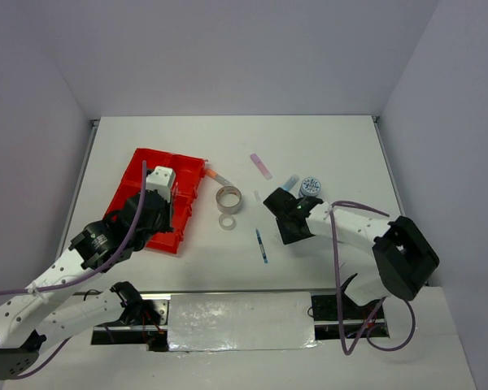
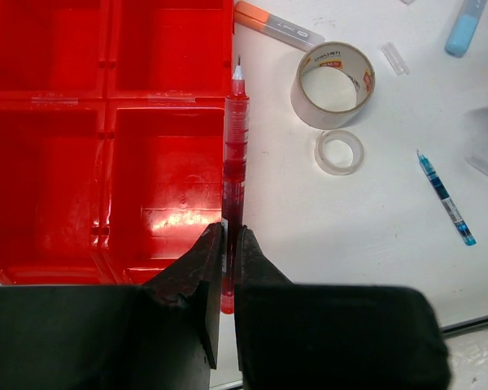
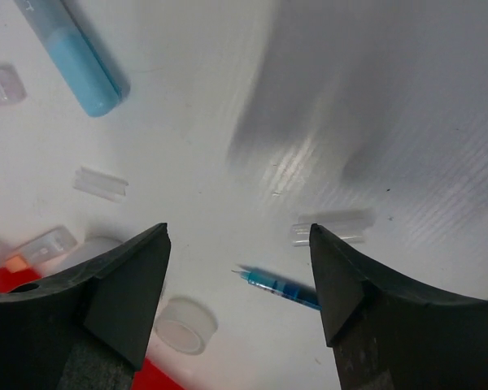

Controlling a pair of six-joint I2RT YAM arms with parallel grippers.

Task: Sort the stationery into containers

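Note:
My left gripper is shut on a red pen (image 2: 234,146), held upright in the wrist view over the right edge of the red divided container (image 2: 167,53). My right gripper is part open above the table, nothing visible between its fingers. Below it lie a clear small piece (image 3: 329,231) and a blue pen (image 3: 272,284). A light-blue marker (image 3: 81,69), pink item (image 1: 260,166), orange marker (image 2: 278,26) and clear piece (image 3: 100,184) are scattered on the white table.
A wide tape roll (image 2: 305,106) and narrow tape roll (image 2: 339,167) lie right of the container. A blue-white round object (image 1: 310,186) sits beside the right arm. The table's back and front middle are fairly clear.

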